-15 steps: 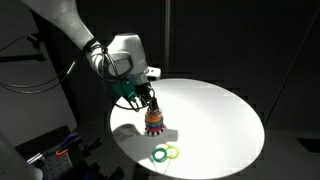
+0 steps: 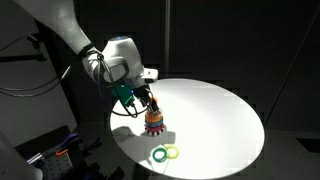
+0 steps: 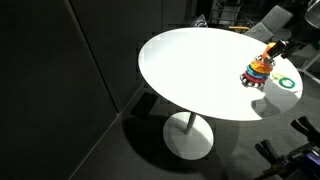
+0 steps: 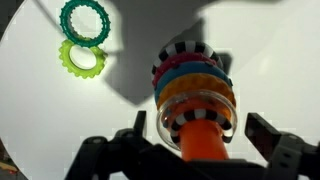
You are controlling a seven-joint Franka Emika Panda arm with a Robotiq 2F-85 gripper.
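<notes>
A toy of stacked rings (image 2: 154,122) stands on the white round table, its bands black-and-white, red, blue and orange from the bottom up. In the wrist view the orange post (image 4: 203,141) rises from a clear ring (image 4: 166,132) at the top of the stack (image 4: 188,72). My gripper is open above it, with one finger to each side of the post and a gap on both sides. A teal ring (image 4: 84,22) and a yellow-green ring (image 4: 82,59) lie flat on the table, beside the stack and almost touching each other.
The white table (image 3: 190,60) is bare over most of its surface, with wide free room away from the stack. Dark floor and curtains surround it. The stack stands near the table's edge on the arm's side.
The arm has lowered slightly and moved a little to the left. The stack and the two loose rings have stayed in place.
</notes>
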